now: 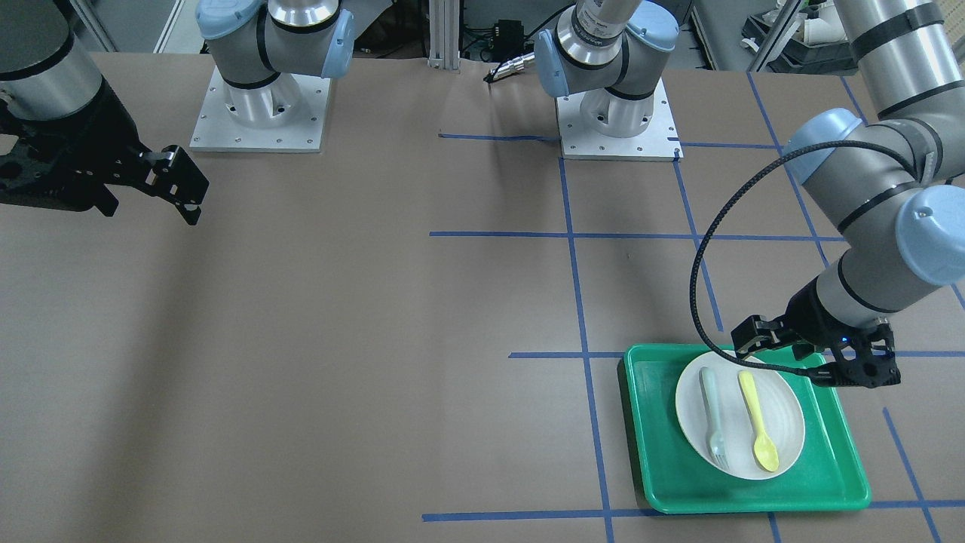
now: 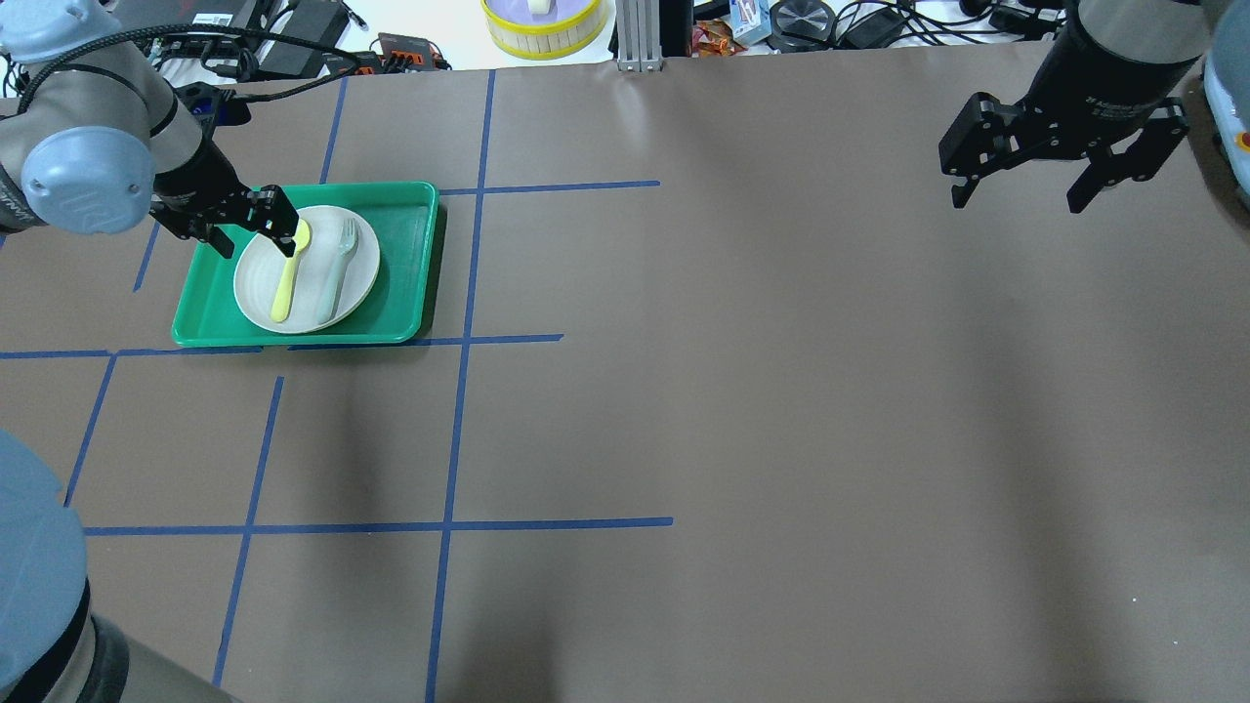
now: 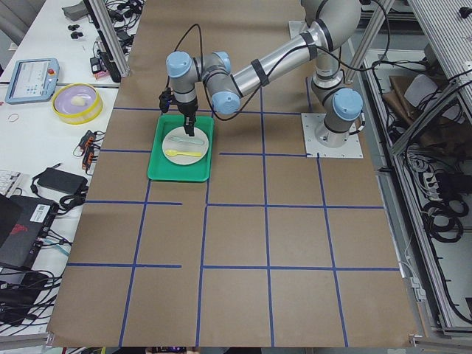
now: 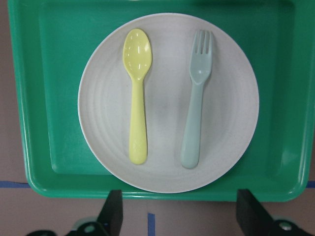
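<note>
A white plate [image 4: 167,113] lies in a green tray [image 4: 283,98], holding a yellow spoon [image 4: 138,118] on the left and a pale mint fork [image 4: 194,118] on the right, as seen in the wrist view. My gripper hangs just above the tray near its edge, fingers apart with nothing between them. In the front view it is over the tray's far side, partly behind its own cable.
A second black gripper [image 1: 154,185] hangs at the left of the front view. The table [image 1: 344,344] between it and the tray is clear. A yellow-rimmed container [image 3: 77,105] stands off the table on a side bench.
</note>
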